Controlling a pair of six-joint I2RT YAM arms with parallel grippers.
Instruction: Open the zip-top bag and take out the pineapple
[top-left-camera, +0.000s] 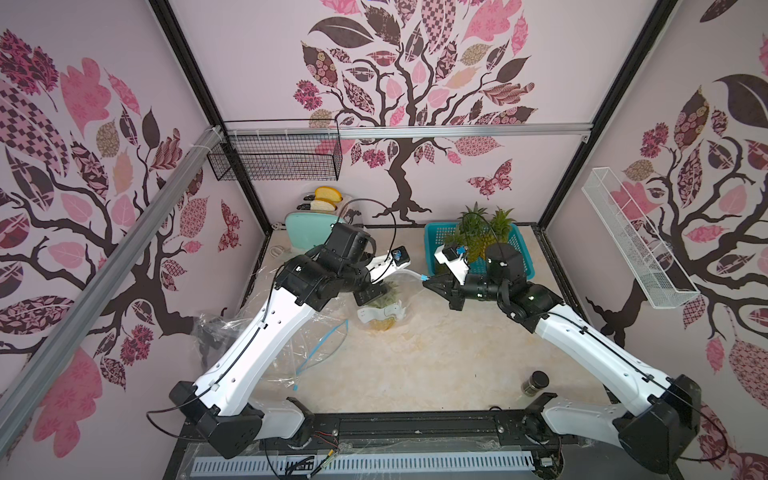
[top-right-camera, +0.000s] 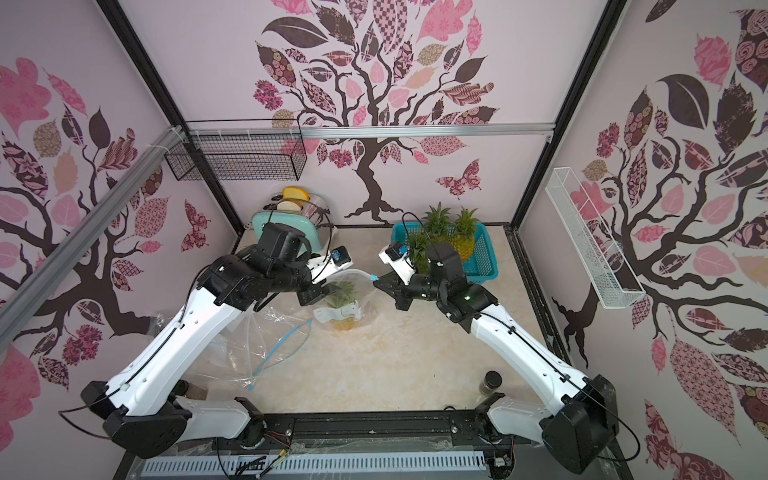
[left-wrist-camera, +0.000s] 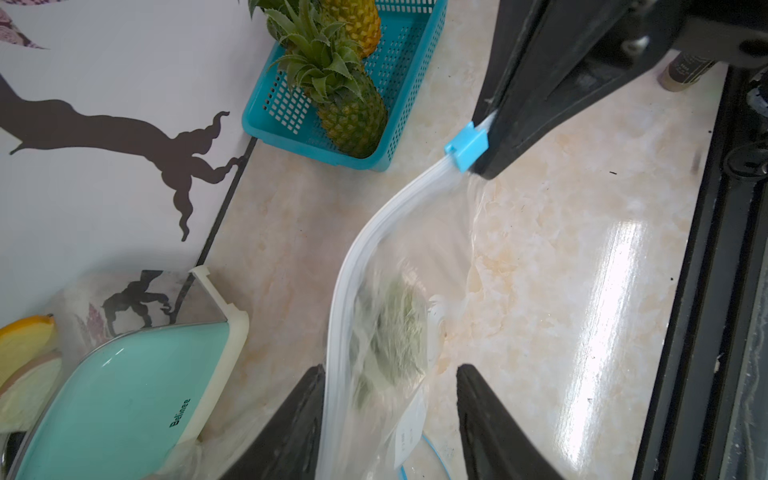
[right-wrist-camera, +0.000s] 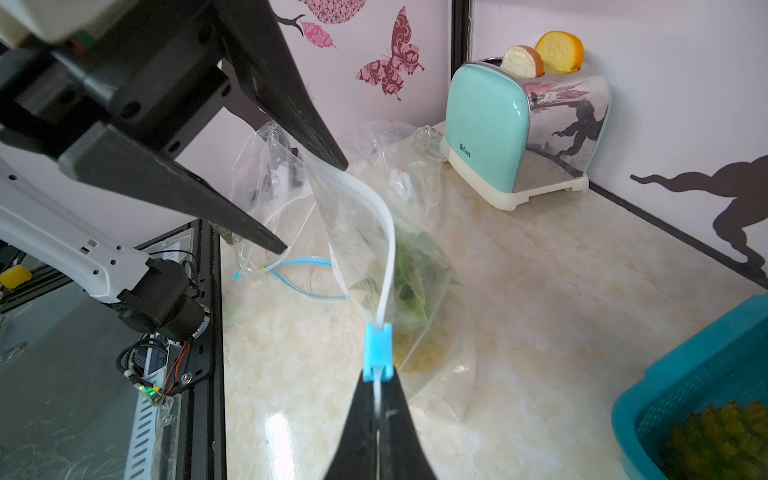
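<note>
The clear zip top bag hangs with its white zip strip in an arc. Inside, behind cloudy film, are the leaves of a pineapple, with its yellow body dim below. My right gripper is shut on the end of the strip, just beyond the blue slider. My left gripper stands open at the other part of the strip. Its left finger is close against the strip, and the film lies between the two fingers. Whether the strip touches that finger, I cannot tell.
Behind to the left stands a mint toaster with bread in it. A teal basket of pineapples is at the back right. Another empty clear bag lies at left; a small dark jar is front right. Centre front is clear.
</note>
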